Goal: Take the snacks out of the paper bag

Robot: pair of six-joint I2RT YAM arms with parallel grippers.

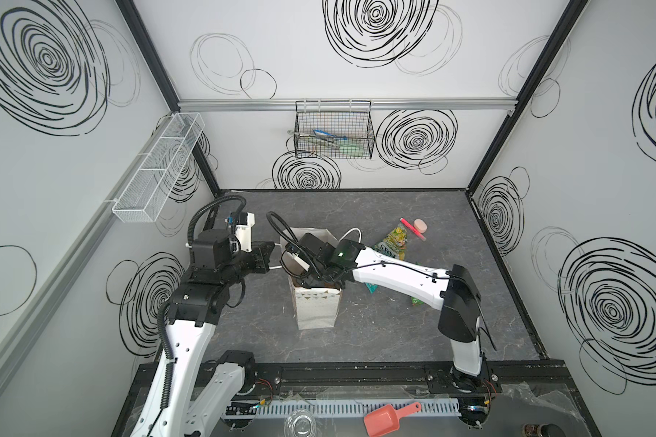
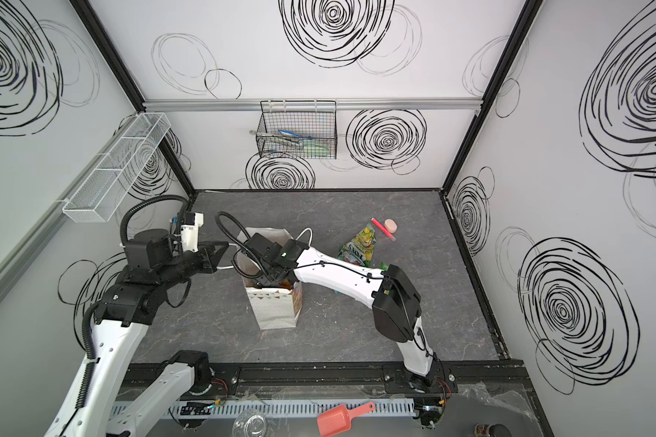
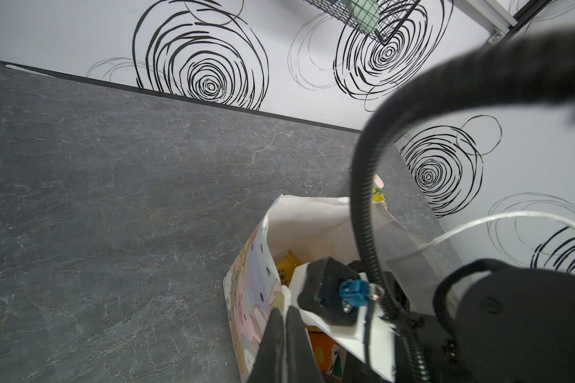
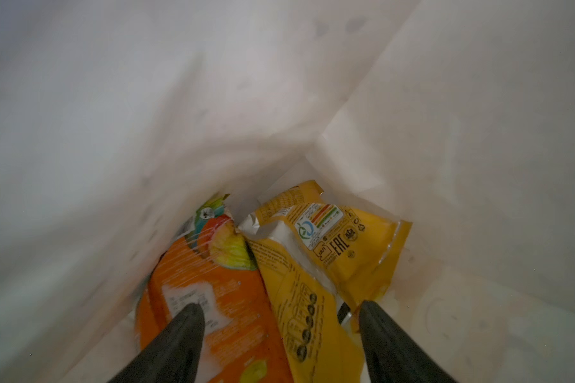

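Observation:
On the grey table stands an upright white paper bag [image 1: 317, 311], its mouth open. Inside it, in the right wrist view, lie an orange snack packet [image 4: 217, 287] and a yellow snack packet [image 4: 351, 249]. My right gripper reaches down into the bag, fingers spread, above the packets with nothing gripped. At the bag's left edge my left gripper is shut; it overlaps the bag's rim in its wrist view, and whether it pinches the paper or a handle is unclear.
Right of the bag, partly behind my right arm, lies a green-yellow snack packet [image 2: 358, 247]. Farther back are a red stick [image 1: 413, 229] and a pink round thing [image 1: 420, 225]. A wire basket [image 1: 334, 134] hangs on the back wall. Table behind the bag is clear.

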